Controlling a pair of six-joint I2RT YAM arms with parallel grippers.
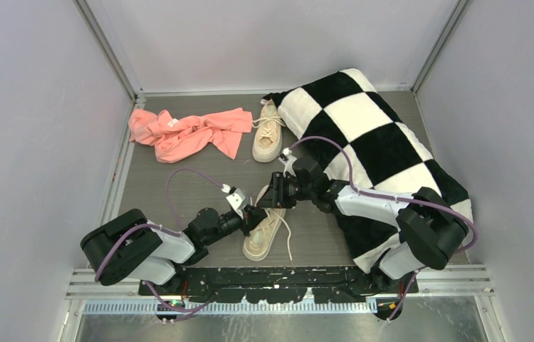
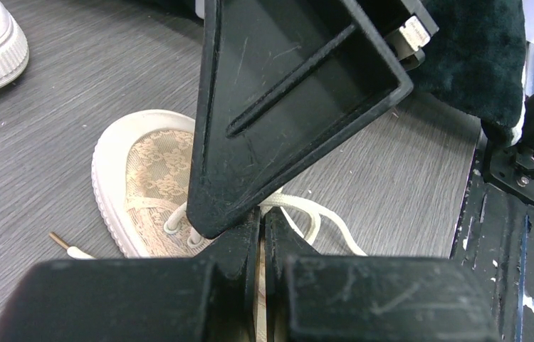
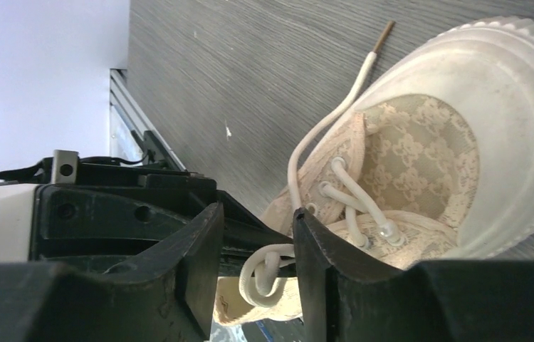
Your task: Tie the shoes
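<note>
A beige lace-up shoe [image 1: 258, 246] lies at the front middle with its heel towards me. At its laces, my left gripper is shut, and white shoelace [image 2: 332, 217] shows right at its fingertips; whether the lace is pinched there is hard to make out. My right gripper stands part open over the toe end, close against the left one. Between its spread fingers the right wrist view shows a curled lace loop [image 3: 248, 281] at the left gripper's tip. One lace end [image 3: 355, 89] with a brown tip lies loose beside the shoe.
A second beige shoe [image 1: 267, 147] with laces stands farther back. To its left lies a crumpled pink cloth [image 1: 191, 134]. A black-and-white checkered cushion [image 1: 371, 139] fills the right side, under the right arm. Bare grey floor [image 1: 150, 185] is free at left.
</note>
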